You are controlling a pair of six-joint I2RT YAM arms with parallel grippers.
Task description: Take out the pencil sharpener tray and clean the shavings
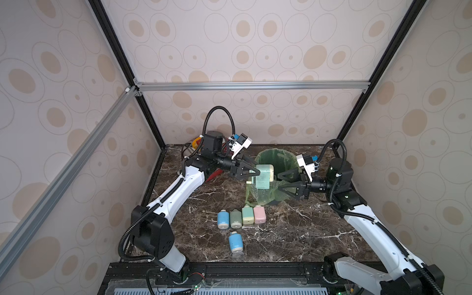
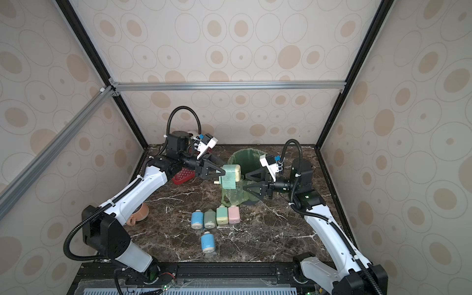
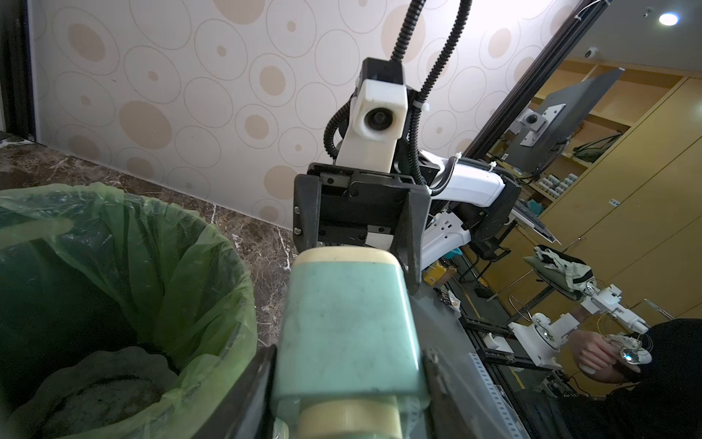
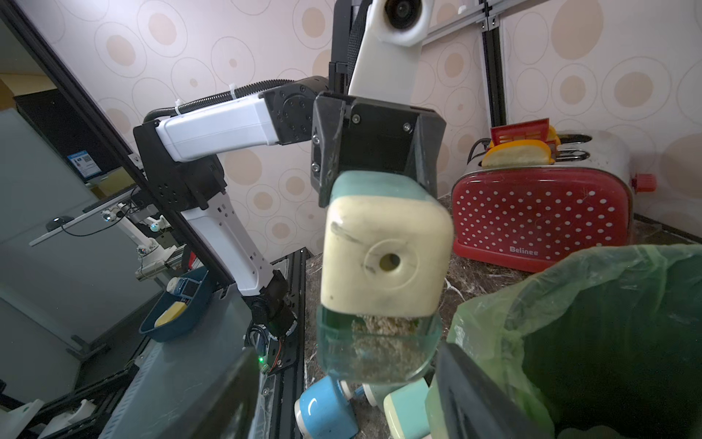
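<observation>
A mint and cream pencil sharpener point(image 1: 264, 174) is held sideways by my left gripper point(image 1: 251, 172), shut on it. In the right wrist view its cream face point(image 4: 385, 270) with the pencil hole is seen, and below it a clear tray point(image 4: 376, 355) holds shavings. My right gripper point(image 1: 287, 182) stands open to the right of the sharpener, nothing between its fingers. Behind and below both grippers is a bin lined with a green bag point(image 3: 182, 263).
Several small blue, green and pink sharpeners point(image 1: 236, 242) stand on the marble table in front. A red toaster is at the back left. The table's front right is clear.
</observation>
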